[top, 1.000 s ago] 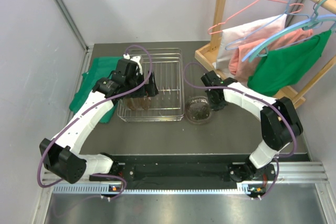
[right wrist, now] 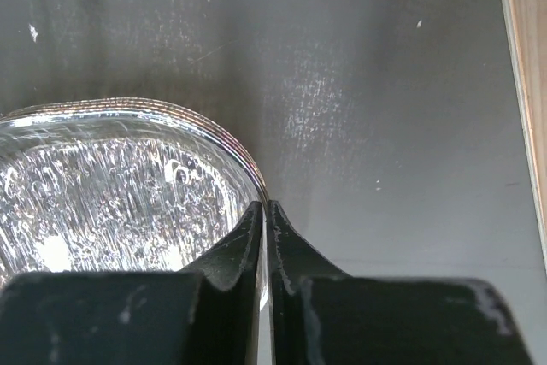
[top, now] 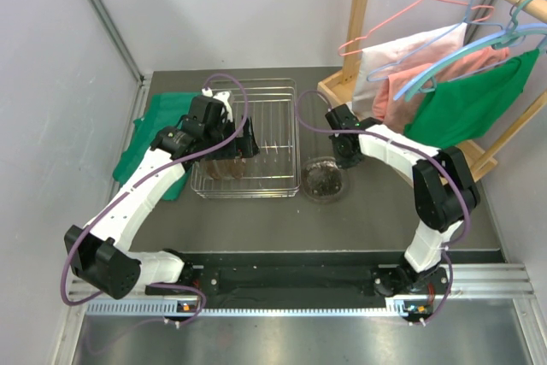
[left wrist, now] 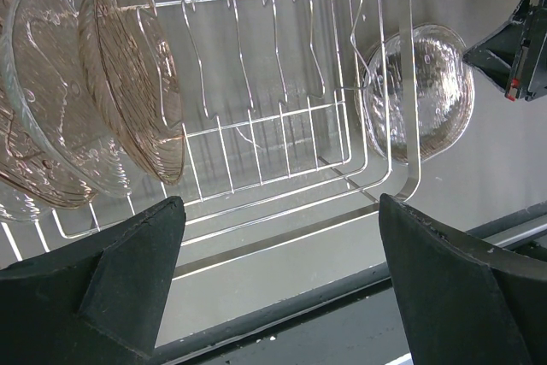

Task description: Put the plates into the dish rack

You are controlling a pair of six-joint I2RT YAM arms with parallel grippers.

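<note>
Clear, brown-tinted plates [left wrist: 132,66] stand on edge at the left of the wire dish rack [top: 273,138]. Over that side of the rack, my left gripper [top: 241,150] is open, its fingers [left wrist: 128,271] wide apart with nothing between them. To the right of the rack, a glass plate [top: 325,180] lies flat on the counter; several layered rims [right wrist: 184,113] show at its edge. At the plate's right edge, my right gripper has its fingertips almost together, with the rim running to them. Whether they pinch it is unclear.
The wooden drying stand [top: 340,87] with hangers and cloths rises at the right, close behind my right arm. A green cloth [top: 145,138] lies left of the rack. Counter [top: 256,226] in front of rack and plate is bare.
Over the last second my right gripper has shifted slightly left and back along the plate's right side, and its forearm has moved a little left. The left arm, rack and plate look unmoved.
</note>
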